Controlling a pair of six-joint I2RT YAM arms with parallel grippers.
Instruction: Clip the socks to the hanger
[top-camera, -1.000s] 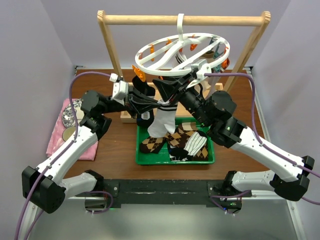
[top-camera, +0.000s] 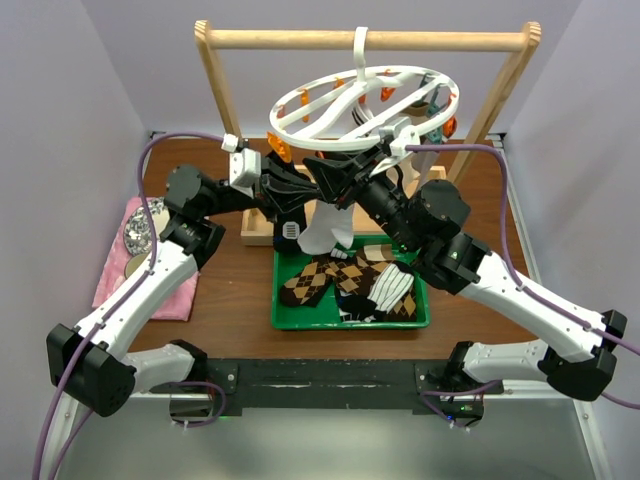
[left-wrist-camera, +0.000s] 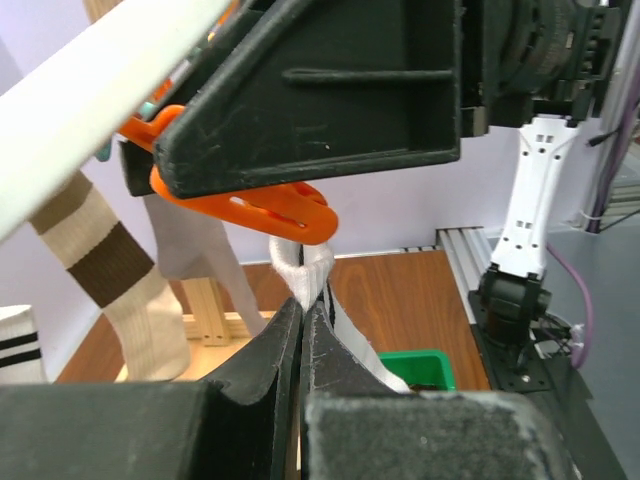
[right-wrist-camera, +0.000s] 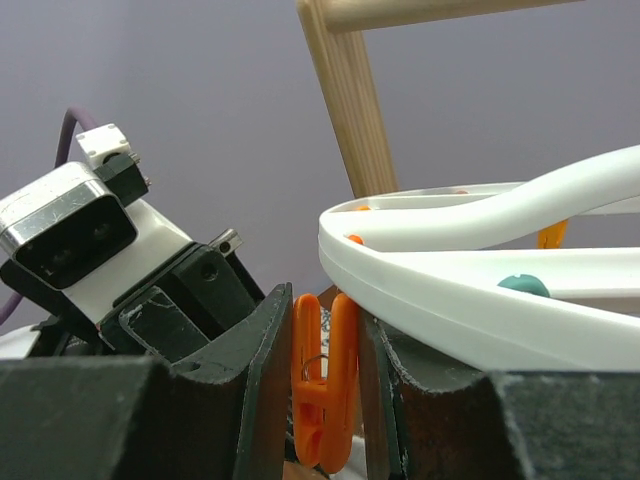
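The white round clip hanger (top-camera: 320, 140) hangs from a wooden rail. My right gripper is around an orange clip (right-wrist-camera: 340, 370) below the ring; how firmly it grips, I cannot tell. Just below that clip, my left gripper is shut on a white sock (left-wrist-camera: 355, 340), its cuff sticking up toward the clip (left-wrist-camera: 270, 210). The sock (top-camera: 325, 225) dangles over the green tray. Other socks, such as a beige striped one (left-wrist-camera: 120, 280), hang around the ring.
The green tray (top-camera: 282, 320) holds patterned and striped socks. A pink cloth (top-camera: 170, 300) with round items lies at left. The wooden stand (top-camera: 510, 80) spans the back, close around both arms.
My left gripper has risen toward the right gripper and the hanger with the white sock. The right arm is almost unmoved.
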